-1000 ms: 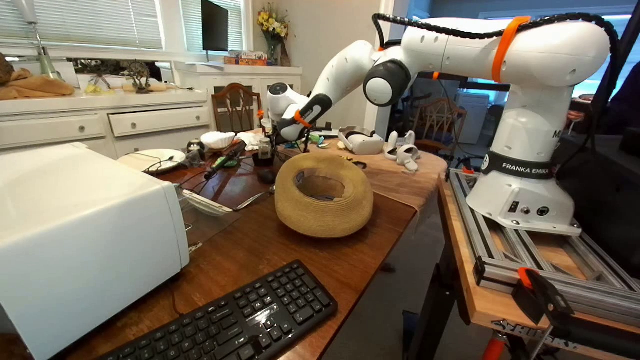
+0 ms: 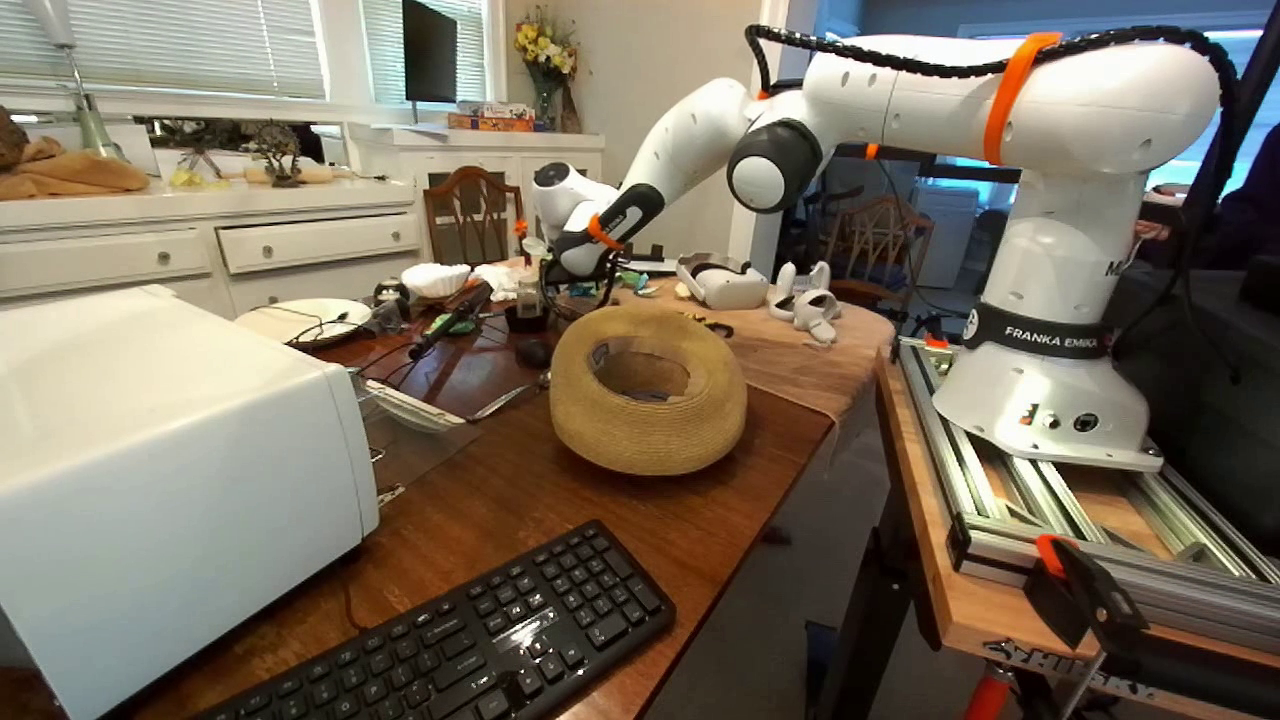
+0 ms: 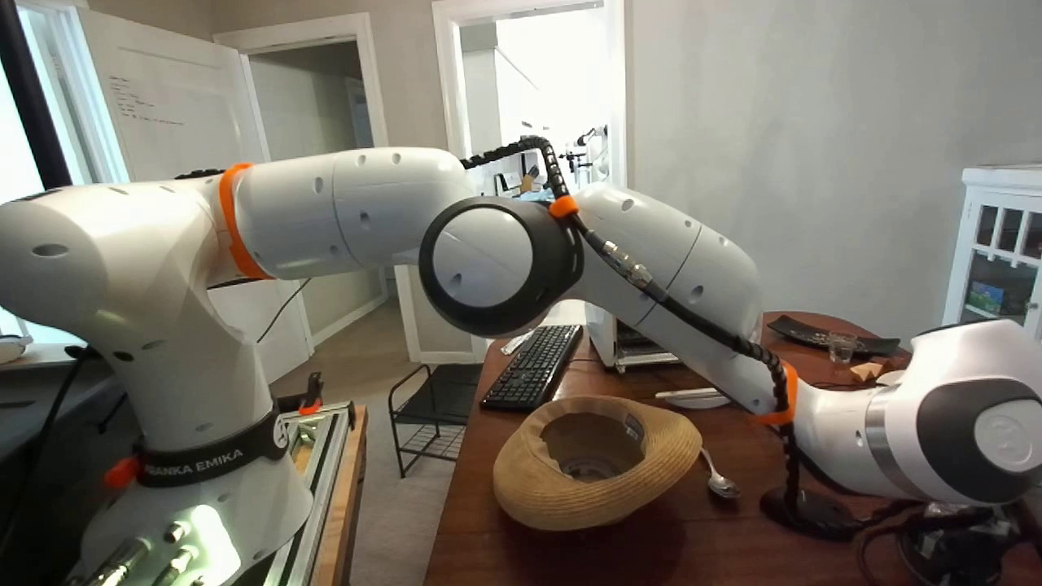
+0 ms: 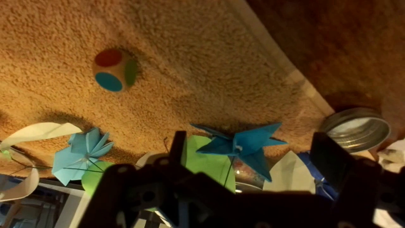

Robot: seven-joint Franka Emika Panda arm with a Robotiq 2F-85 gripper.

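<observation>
In the wrist view my gripper is open, its two dark fingers wide apart. A blue folded-paper flower (image 4: 243, 146) with a thin dark stem shows between them, touching neither finger as far as I can tell. Green paper leaves (image 4: 207, 161) lie behind the left finger, and a cream paper piece (image 4: 291, 173) is near the right one. Farther left is a light-blue paper flower (image 4: 81, 154). A wooden die with coloured dots (image 4: 115, 70) rests on the tan towel (image 4: 171, 76). In exterior view 1 the gripper is small and partly hidden by the arm.
A metal jar ring (image 4: 357, 129) lies beyond the towel's edge. On the table stand a straw hat (image 2: 648, 420), upturned, a keyboard (image 2: 480, 636) and a white appliance (image 2: 180, 480). A white headset (image 2: 726, 282) sits on the towel. Bare wood surrounds the hat's front.
In exterior view 1 my hand has turned and shifted slightly up and to the left. The hat and the other table objects have not moved.
</observation>
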